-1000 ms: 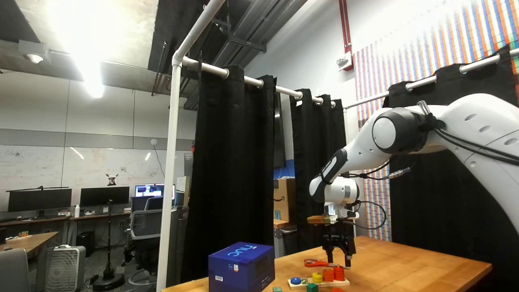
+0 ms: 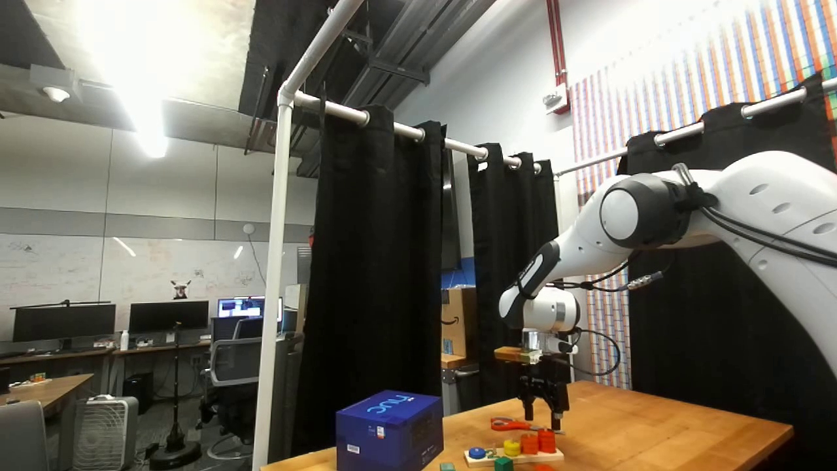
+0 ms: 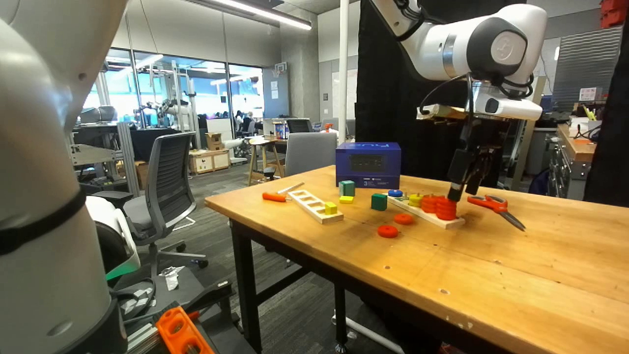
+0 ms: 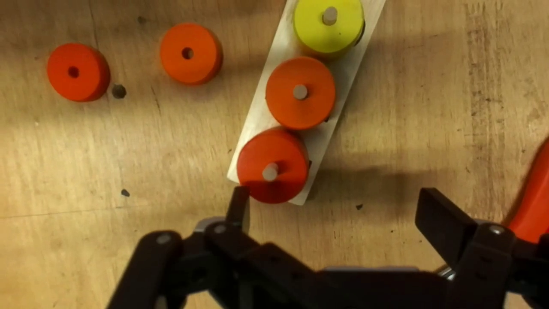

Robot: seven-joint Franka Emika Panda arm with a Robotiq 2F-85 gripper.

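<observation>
My gripper is open, with only bare tabletop showing between its fingers. In the wrist view its left finger (image 4: 238, 208) appears right at the near edge of the red disc stack (image 4: 260, 159); whether they touch I cannot tell. That stack sits on a peg at the end of the wooden board (image 4: 319, 149). Beyond it on the same board are orange discs (image 4: 285, 103) and yellow discs (image 4: 319, 36). A blue disc (image 3: 395, 192) is at the board's far end. Two loose discs, one red (image 4: 77, 77) and one orange (image 4: 188, 67), lie flat beside the board.
Red-handled scissors (image 3: 494, 203) lie close by on the gripper's other side. A blue box (image 3: 366, 166) stands behind the board. Green blocks (image 3: 379, 201), a wooden frame (image 3: 306, 203) and an orange-handled tool (image 3: 273, 197) occupy the table's left part. Its right side is clear.
In exterior view 1 my gripper has shifted slightly to the left. The discs, board and scissors look unmoved.
</observation>
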